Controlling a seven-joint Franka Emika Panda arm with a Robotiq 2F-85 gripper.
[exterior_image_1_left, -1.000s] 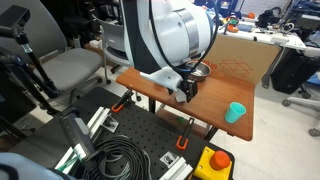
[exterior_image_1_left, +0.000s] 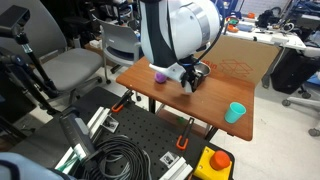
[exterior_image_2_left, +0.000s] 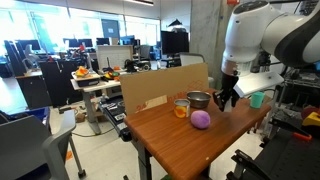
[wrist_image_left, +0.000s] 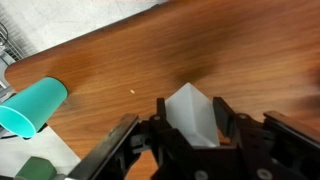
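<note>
A small pale, whitish object (wrist_image_left: 190, 116) sits between the fingers of my gripper, which is shut on it. What exactly it is cannot be made out. In exterior view 1 the gripper (exterior_image_1_left: 187, 88) is over the middle of the wooden table, largely covered by the white arm. Exterior view 2 shows the gripper (exterior_image_2_left: 231, 104) pointing down, to the right of a metal pot (exterior_image_2_left: 200, 100). A purple ball (exterior_image_2_left: 200, 119) rests on the table nearer that camera. The teal cup (exterior_image_1_left: 235, 112) stands at another side of the table.
An orange-yellow cup (exterior_image_2_left: 181, 107) is beside the pot. A cardboard panel (exterior_image_2_left: 150, 90) borders the table's far side. In the wrist view the teal cup (wrist_image_left: 35, 103) lies left of the gripper, near the table edge. Bare wood (exterior_image_1_left: 212, 108) stretches between gripper and cup.
The arm and gripper have shifted a little to the right and back in exterior view 1, towards the pot. The cup looks unmoved.
</note>
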